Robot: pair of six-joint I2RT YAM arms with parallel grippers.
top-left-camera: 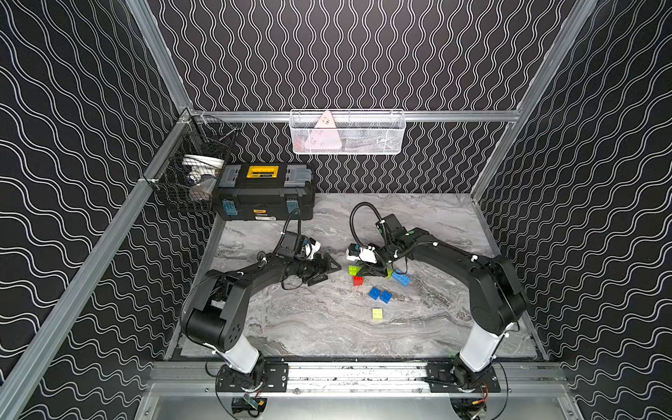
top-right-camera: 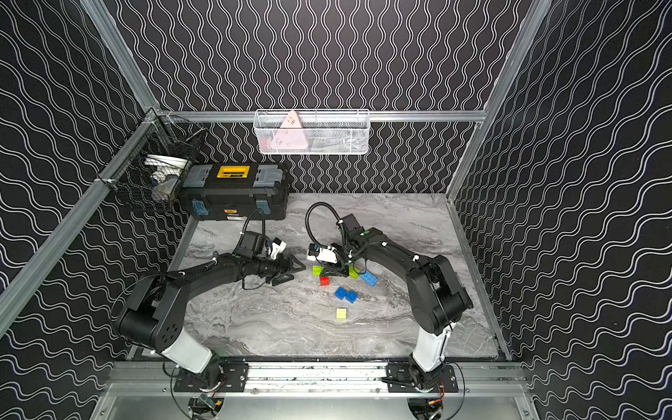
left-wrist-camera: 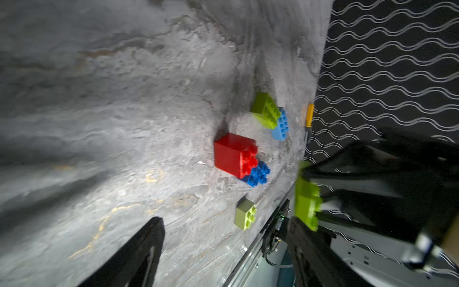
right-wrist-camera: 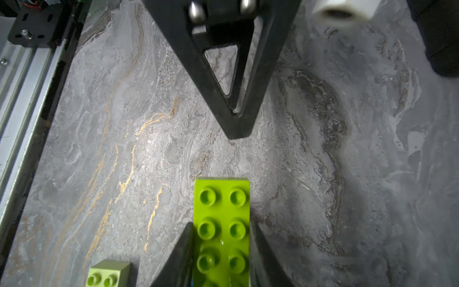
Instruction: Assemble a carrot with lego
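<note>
A green brick (right-wrist-camera: 221, 229) is held in my right gripper, which is lifted above the middle of the table (top-left-camera: 280, 329). My left gripper is open, nothing between its fingers, left of that brick in the top views. In the left wrist view a red brick (left-wrist-camera: 228, 153) stands with a dark blue brick (left-wrist-camera: 258, 174) behind it. Another green brick (left-wrist-camera: 262, 107) lies by a light blue brick (left-wrist-camera: 279, 129). A pale green brick (top-left-camera: 377, 313) lies nearer the front, below two dark blue bricks (top-right-camera: 345, 295).
A black toolbox (top-left-camera: 266, 203) stands at the back left, beside a wire basket (top-left-camera: 192, 168). A white mesh basket (top-left-camera: 371, 136) hangs on the back wall. The back right and the front of the table are mostly clear.
</note>
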